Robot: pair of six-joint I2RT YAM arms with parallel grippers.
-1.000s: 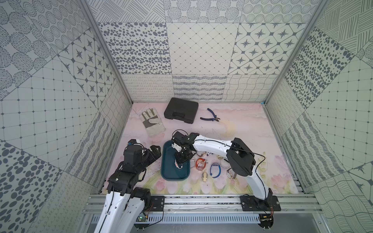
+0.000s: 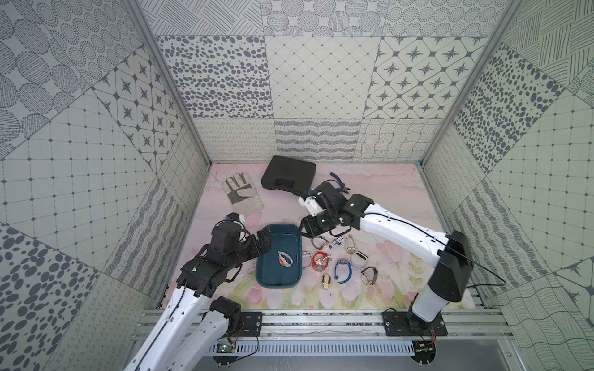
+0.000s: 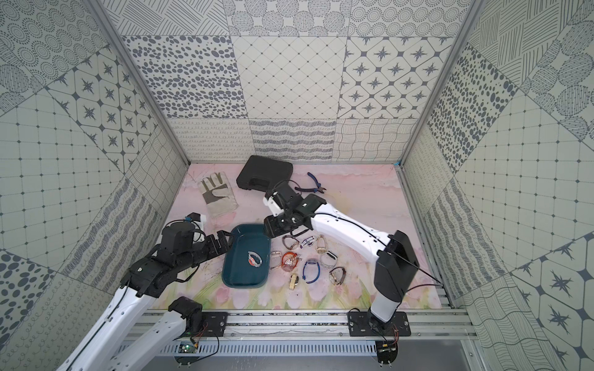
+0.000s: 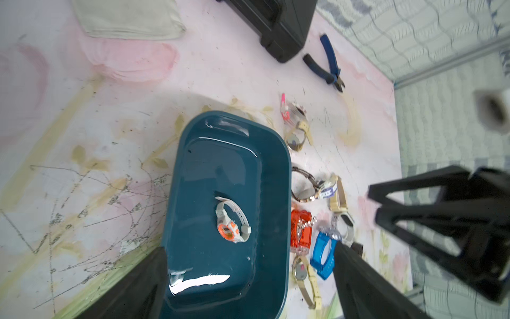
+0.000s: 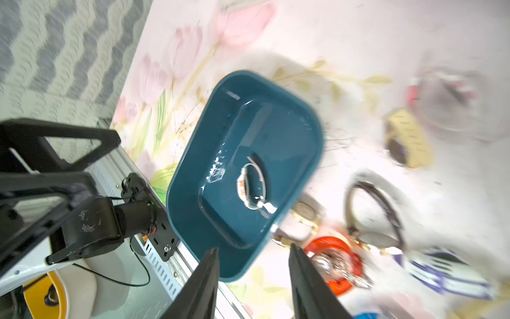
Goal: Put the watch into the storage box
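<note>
On the floor of the dark teal storage box (image 4: 223, 164) lies a white watch with an orange face (image 4: 228, 230), its strap curled in a loop. The left wrist view shows it clear of both grippers. My right gripper stands open above the right side of the box, and no object shows between its fingers. At the box's left side, my left gripper (image 2: 264, 240) is also open and empty, raised above the table.
Several other watches crowd the table right of the box, among them a red one (image 2: 320, 261) and a blue one (image 2: 342, 270). Farther back are a grey glove (image 2: 242, 193), a black case (image 2: 289, 175) and pliers (image 2: 338, 182). Far right is free table.
My right gripper has let go of the watch, risen and moved right and back, uncovering it in the box. The left arm has shifted slightly toward the box.
</note>
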